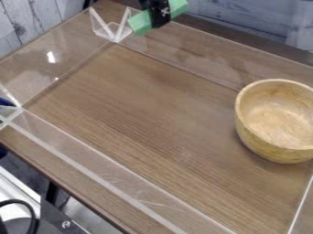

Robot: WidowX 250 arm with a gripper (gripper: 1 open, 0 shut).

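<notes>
My dark gripper (pixel 159 14) is at the top of the view, shut on a mint-green object (pixel 145 23), partly hidden by it and by the frame's edge. The green object hangs above the back of the wooden table, just right of a clear angular plastic piece (pixel 110 29).
A round wooden bowl (pixel 276 123) sits at the right of the table. Clear plastic edging or tape runs along the left side. A dark cable (pixel 25 206) lies at the bottom left corner. The middle is clear.
</notes>
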